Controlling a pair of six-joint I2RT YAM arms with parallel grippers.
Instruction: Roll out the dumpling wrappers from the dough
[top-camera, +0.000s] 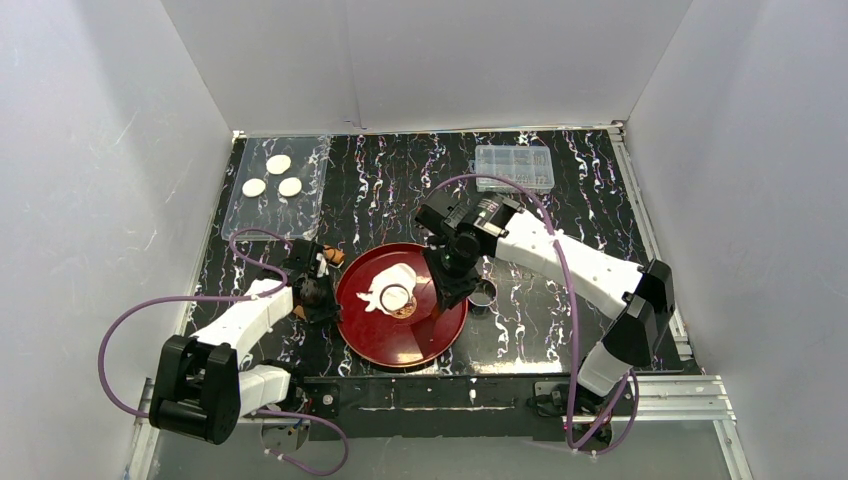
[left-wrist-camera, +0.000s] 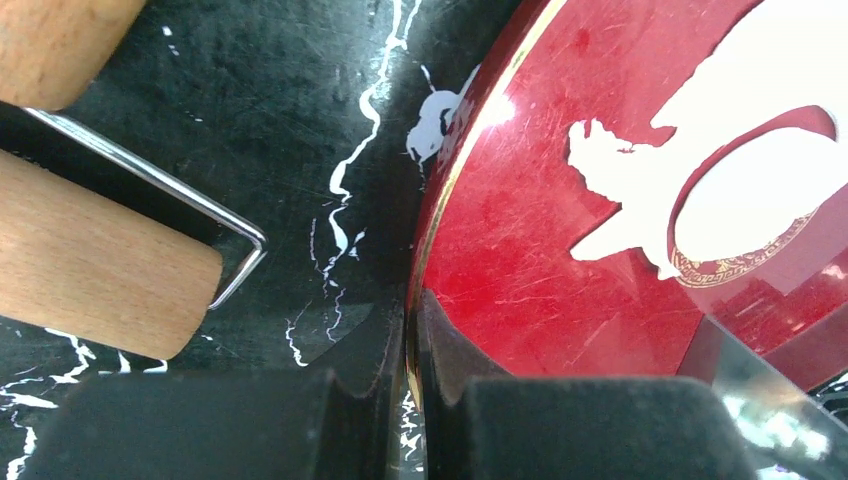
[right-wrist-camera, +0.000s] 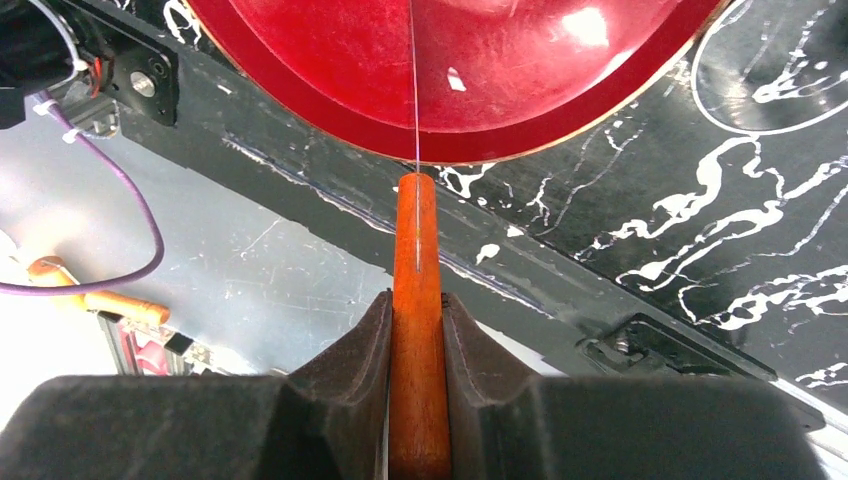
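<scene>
A red plate (top-camera: 372, 343) carries rolled white dough (top-camera: 403, 276) with a cut round (left-wrist-camera: 752, 195) in it. In the left wrist view my left gripper is shut on the plate's rim at its left side. My right gripper is shut on an orange handle (right-wrist-camera: 419, 420) whose thin blade, seen edge-on, points up over the plate's near part. Three white wrappers (top-camera: 289, 186) lie on a clear mat (top-camera: 250, 215) at the back left.
A wooden rolling pin (left-wrist-camera: 108, 250) lies left of the plate. A metal cutter (top-camera: 481, 300) stands to its right. A clear compartment box (top-camera: 513, 169) sits at the back right. The back middle of the worktop is free.
</scene>
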